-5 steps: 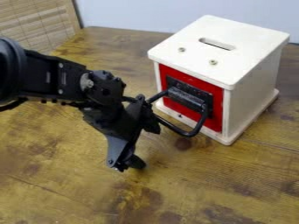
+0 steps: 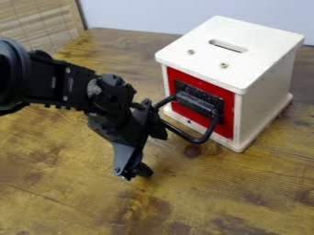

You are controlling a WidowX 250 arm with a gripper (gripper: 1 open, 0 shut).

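Note:
My black gripper (image 2: 132, 167) points down over the wooden tabletop at the centre left, in front of and left of a white wooden box (image 2: 260, 92) with a red front panel (image 2: 223, 92). A black fixture (image 2: 196, 101) with a looped black handle or cable sticks out from the panel toward my gripper, its near end close to or behind the gripper's body. Whether the fingers are open or shut is not clear.
The wooden table (image 2: 172, 202) is clear in front and to the right. A woven panel (image 2: 37, 18) stands at the back left, and a pale wall is behind the box.

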